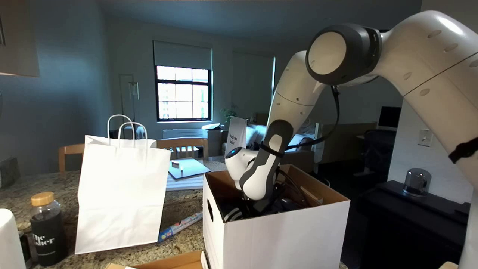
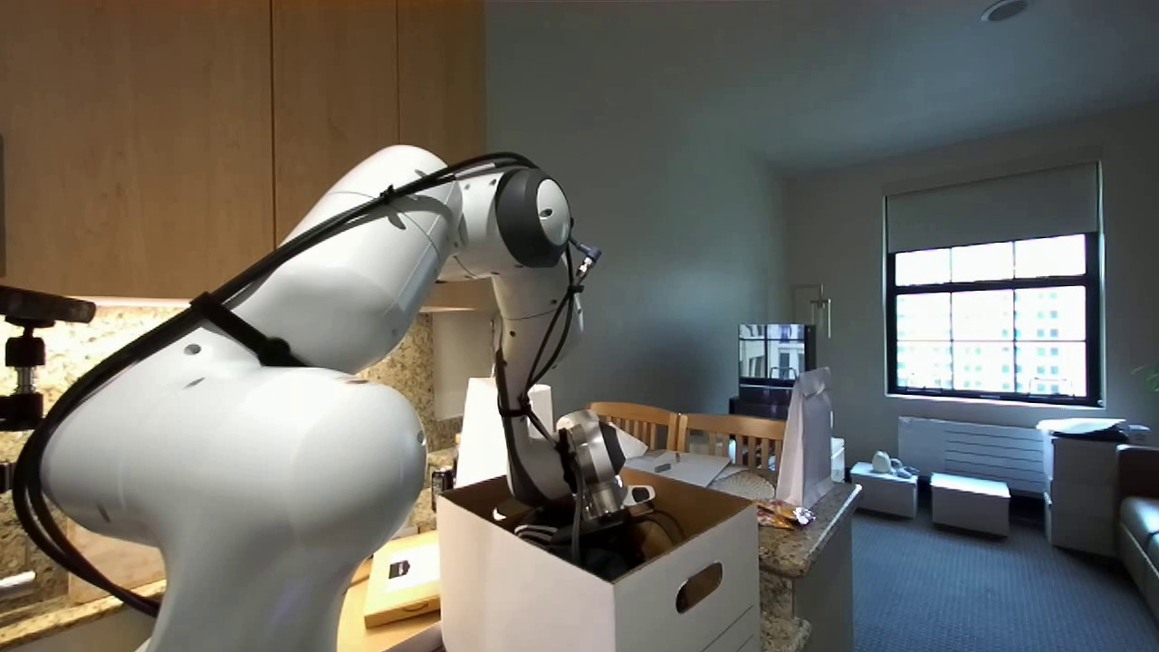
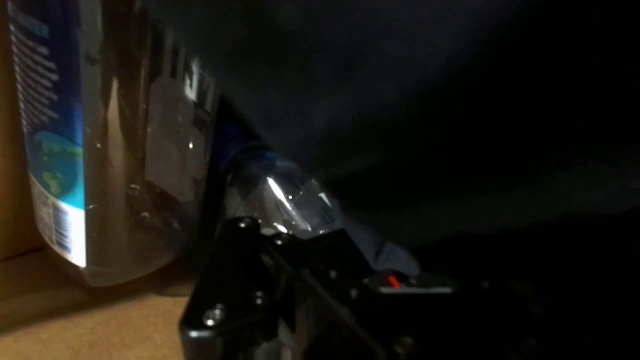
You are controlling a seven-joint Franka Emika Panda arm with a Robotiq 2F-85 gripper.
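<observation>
My gripper is down inside a white cardboard box (image 1: 278, 244), its fingers hidden from both exterior views by the walls. The wrist view is dark there; the fingers look shut, and nothing shows between them. Just beyond the fingertips lies a clear plastic bottle (image 3: 273, 192) with a blue end. A larger clear bottle (image 3: 171, 162) with a blue label stands to the left, against the brown cardboard. Dark cloth-like material (image 3: 390, 108) fills the upper right. From here I cannot tell whether the fingers touch the nearer bottle.
Left of the box, a white paper bag (image 1: 121, 197) stands on the granite counter, with a dark bottle (image 1: 48, 235) farther left. A blue tube-like packet (image 1: 181, 226) lies between bag and box. The box walls closely surround my wrist.
</observation>
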